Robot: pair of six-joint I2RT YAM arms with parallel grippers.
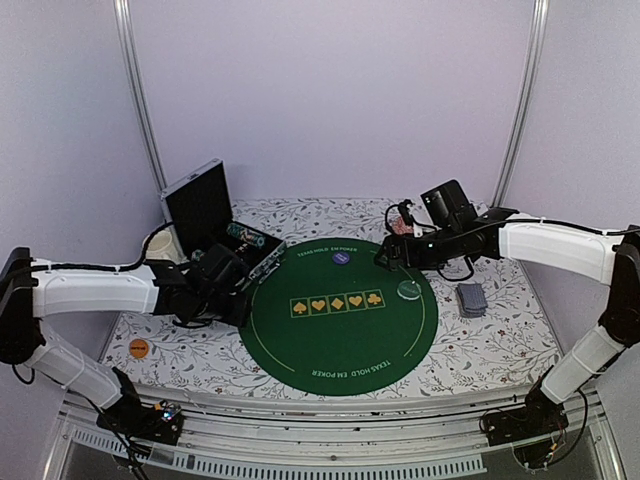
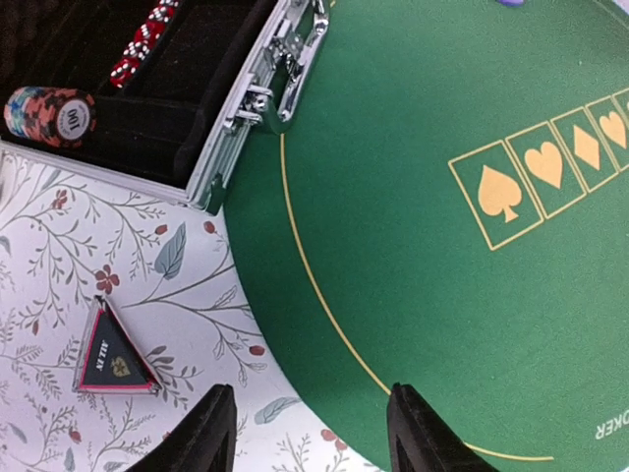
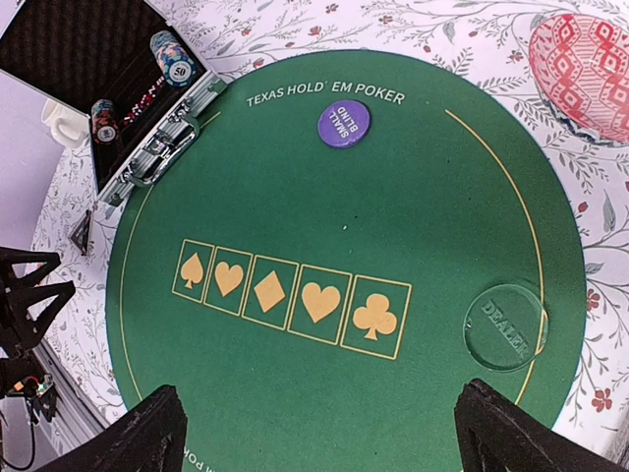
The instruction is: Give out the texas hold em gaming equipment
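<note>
An orange disc (image 1: 138,348) lies on the floral table left of the green mat. The purple small blind button (image 3: 344,124) rests near the mat's far edge, and the clear dealer button (image 3: 505,327) on its right part. A black triangular all-in marker (image 2: 116,356) stands on the floral surface below the case. Over the mat's left edge, my left gripper has its fingers apart with nothing between them. My right gripper is open and empty above the mat's right side. The open chip case (image 1: 240,250) sits at the back left.
Chip rolls (image 2: 51,115) and red dice (image 2: 143,44) are in the case. A white cup (image 3: 64,123) stands beside it. The card deck (image 1: 471,300) lies right of the mat; a red-and-white patterned item (image 3: 582,74) is at the back right. The mat's centre (image 1: 330,345) is clear.
</note>
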